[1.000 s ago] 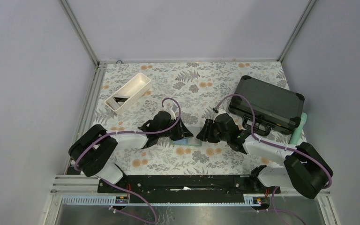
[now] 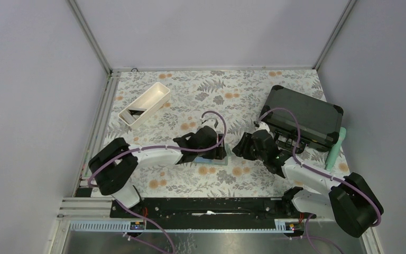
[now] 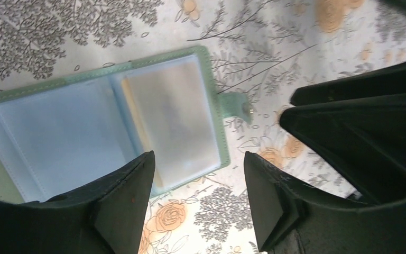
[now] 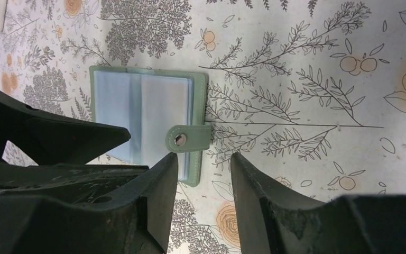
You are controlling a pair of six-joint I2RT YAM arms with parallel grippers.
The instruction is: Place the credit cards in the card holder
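The card holder [image 3: 63, 127] lies unfolded on the table, with a pale green rim, bluish clear pockets and a snap tab [image 4: 191, 138] on its right edge. A narrow beige strip shows inside the right half; whether it is a card I cannot tell. Over that right half stands my left gripper, fingers parted and nothing between them. Just right of the holder, near the tab, is my right gripper, also parted and empty. In the top view the left arm hides part of the holder. Dark and pale card-like pieces [image 2: 136, 111] sit in the tray.
A cream tray [image 2: 161, 91] stands at the back left. On the right are a black case [image 2: 305, 116] and a mint-green rolled object [image 2: 336, 148]. The back middle of the patterned cloth is clear. Both grippers are close together.
My left gripper has moved right across the holder. The right gripper has drawn a little to the right, off the holder's edge. The tray and case have stayed put.
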